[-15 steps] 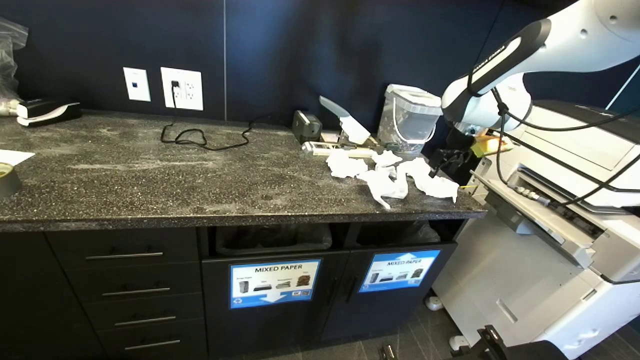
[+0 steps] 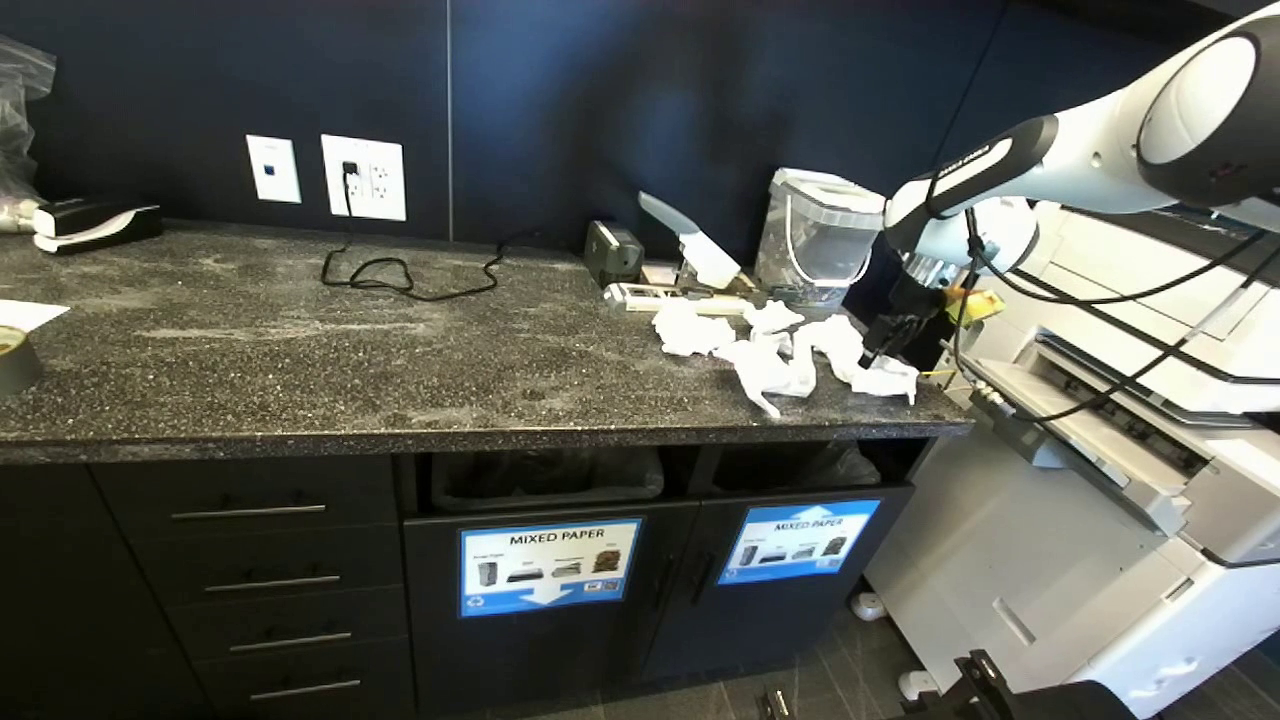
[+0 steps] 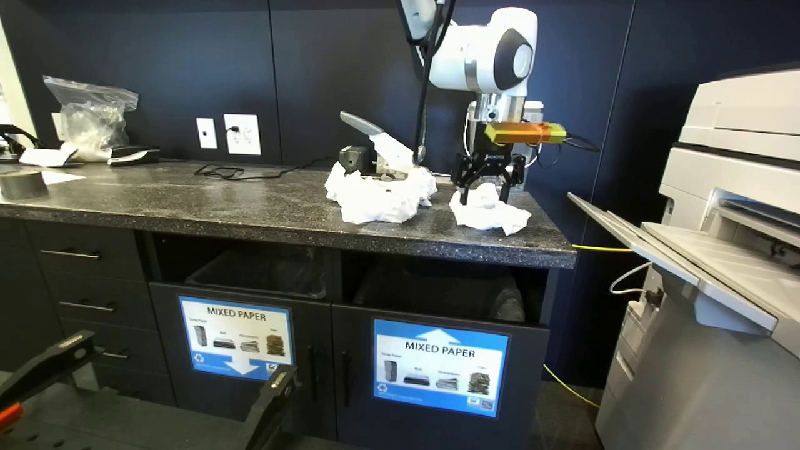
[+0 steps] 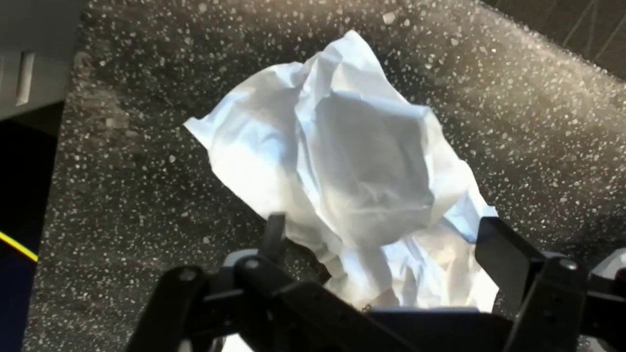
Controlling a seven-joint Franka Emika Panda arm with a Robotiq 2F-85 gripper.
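Observation:
A crumpled piece of white paper (image 4: pixel 364 158) lies near the right end of the dark speckled counter. Over it, my gripper stands open, one finger to either side of the paper's lower part in the wrist view. Exterior view 2 has the gripper (image 3: pixel 484 201) pointing down with its fingertips at the height of this paper (image 3: pixel 487 214); whether they touch it I cannot tell. Left of it sits a larger heap of crumpled white paper (image 3: pixel 375 196), apart from the gripper. In exterior view 1 the gripper (image 2: pixel 882 354) partly covers the right-hand paper (image 2: pixel 885 379).
Behind the papers stand a paper cutter (image 2: pixel 696 246), a dark sharpener (image 2: pixel 614 252) and a clear bucket (image 2: pixel 822 240). Bins (image 2: pixel 546 478) open below the counter's front edge. A printer (image 2: pixel 1080 480) stands to the right. The counter's middle is mostly clear.
The arm has come lower, and the gripper now reaches further down over the right-hand paper. The papers look unmoved.

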